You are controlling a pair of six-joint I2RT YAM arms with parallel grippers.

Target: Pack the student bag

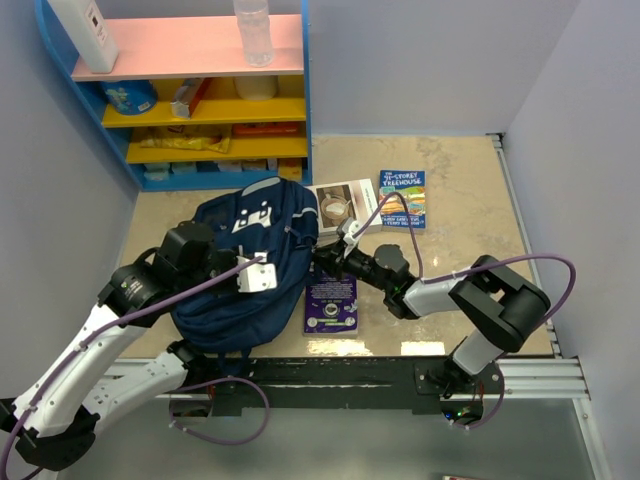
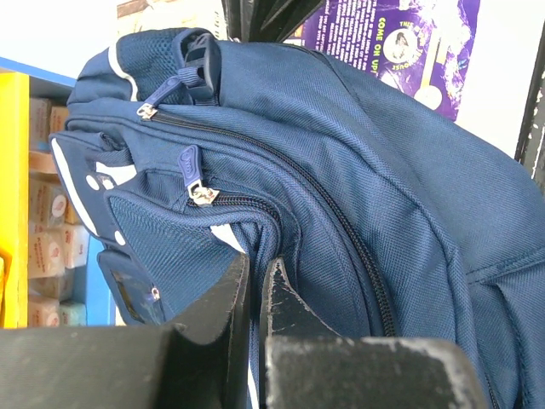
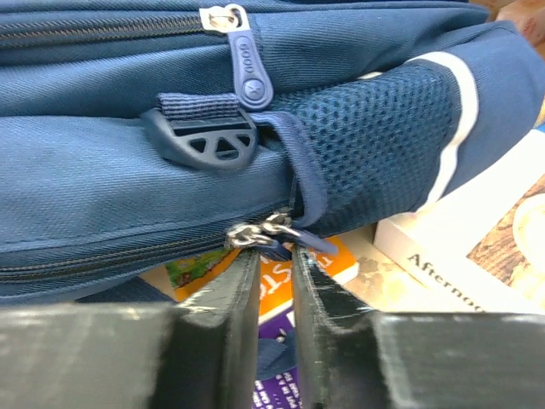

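Observation:
The navy student bag (image 1: 255,310) lies on the left of the table, its front pocket and zips showing in the left wrist view. My left gripper is shut on a fold of the bag's fabric beside the small pocket zip. At the bag's right edge, my right gripper stands slightly open. Metal zip sliders (image 3: 260,232) sit right at its fingertips, with a dark pull end between them; a narrow gap shows below. A purple book (image 1: 331,312) lies under the right gripper, partly covered.
A white book with a cup picture (image 1: 345,205) and a blue Treehouse book (image 1: 403,203) lie behind the right arm. The blue-framed shelf (image 1: 205,90) at back left holds a clear bottle (image 1: 254,35) and other goods. The table's right side is clear.

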